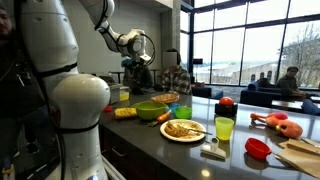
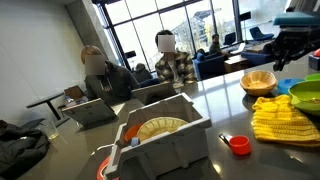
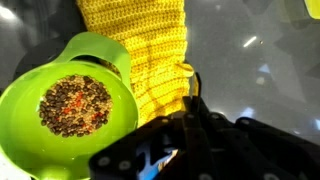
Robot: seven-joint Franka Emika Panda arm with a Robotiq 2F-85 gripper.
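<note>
My gripper [image 1: 140,62] hangs above the far left part of the table, pointing down. In the wrist view the fingers [image 3: 191,106] look shut together; anything between them is too dark and small to make out. Below lies a yellow knitted cloth [image 3: 140,35], spread flat on the dark table. Beside it stands a green bowl [image 3: 120,120] with brown and red bead-like contents. The same cloth [image 2: 282,122] and bowl [image 2: 308,98] appear at the right of the second exterior view, with the dark gripper [image 2: 280,48] overhead and apart from them.
A plate of food [image 1: 183,137], a yellow-green cup [image 1: 224,128] and a red bowl [image 1: 257,149] occupy the near table. A grey bin [image 2: 165,150] and a wicker basket [image 2: 258,82] stand near the cloth. People are at the far side.
</note>
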